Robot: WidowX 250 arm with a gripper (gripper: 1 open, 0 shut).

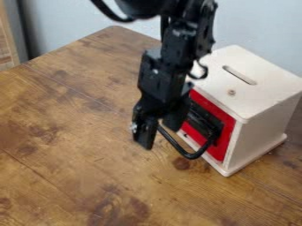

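My black gripper [147, 132] hangs low just left of a pale wooden box [253, 97], its fingers apart with nothing visible between them. The box has a slot on top and a red front panel [222, 146] with a black part on it. A black U-shaped handle sticks out from that front. The arm covers part of the box's left side.
The wooden table [59, 141] is clear to the left and in front. A pale wall [83, 18] stands behind it, and a wooden piece of furniture shows at the far left edge.
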